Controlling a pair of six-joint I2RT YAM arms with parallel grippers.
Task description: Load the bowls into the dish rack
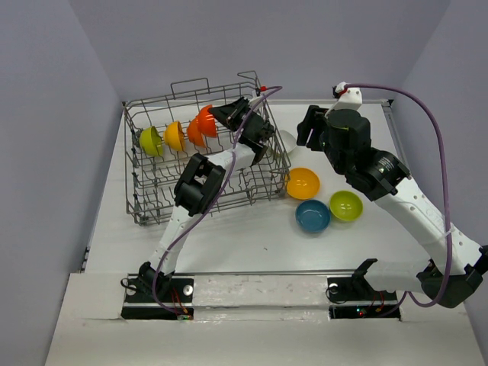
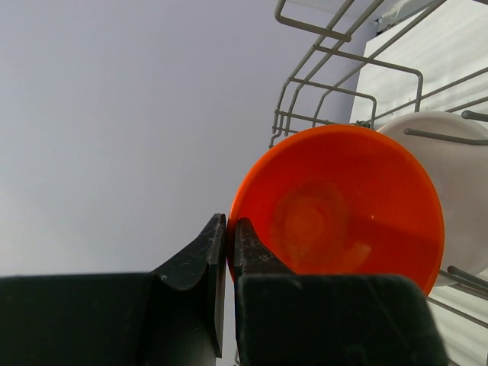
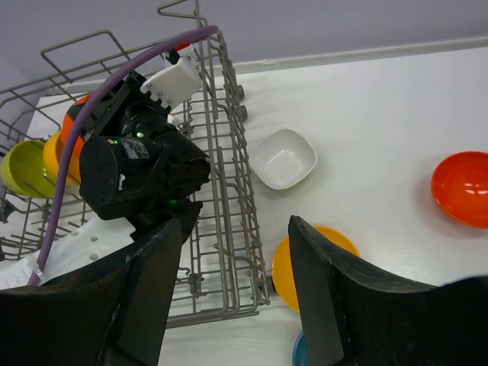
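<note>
In the top view, my left gripper is at the back of the wire dish rack [image 1: 164,216], its fingertips at the rim of a red-orange bowl [image 2: 335,213] standing on its side; whether they grip it is hard to tell. A white bowl [image 2: 450,191] is behind it. Green [image 1: 149,142], yellow [image 1: 174,136] and orange [image 1: 195,134] bowls stand in the rack to the left. My right gripper hangs open above the right side, holding nothing.
Loose bowls lie right of the rack: white [image 3: 282,156], orange [image 1: 303,183], blue [image 1: 313,216], green [image 1: 345,206] and red [image 3: 461,187]. The table's front strip is clear.
</note>
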